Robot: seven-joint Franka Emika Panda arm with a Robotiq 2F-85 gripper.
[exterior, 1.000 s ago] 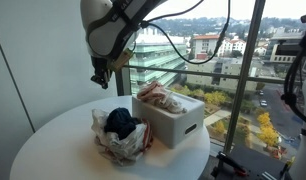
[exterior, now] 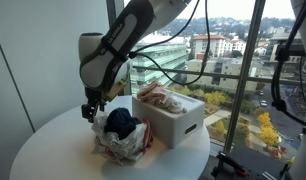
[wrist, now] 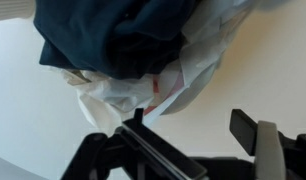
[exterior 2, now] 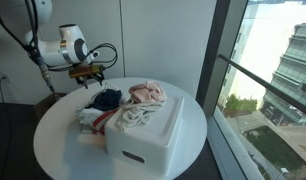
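A dark navy cloth [exterior: 120, 123] lies on top of a white bag-like bundle [exterior: 121, 149] on the round table. In the wrist view the navy cloth [wrist: 118, 35] fills the upper left, with crumpled white material [wrist: 199, 50] beside and below it. My gripper [exterior: 99, 101] is above the table, close to the bundle's far left edge in exterior view 1. Its fingers [wrist: 245, 130] stand apart in the wrist view, with only bare table between them. The gripper [exterior 2: 88, 75] appears behind the bundle in exterior view 2.
Beside the bundle stands a white bin [exterior 2: 143, 144] with pink and pale cloths [exterior 2: 146, 95] heaped at its top. Bare white tabletop [exterior: 55, 143] lies to the left in exterior view 1. A large window borders the table.
Over the last second the arm has come down from high above the table to just beside the bundle, moving slightly left. The cloths and bin look unmoved.
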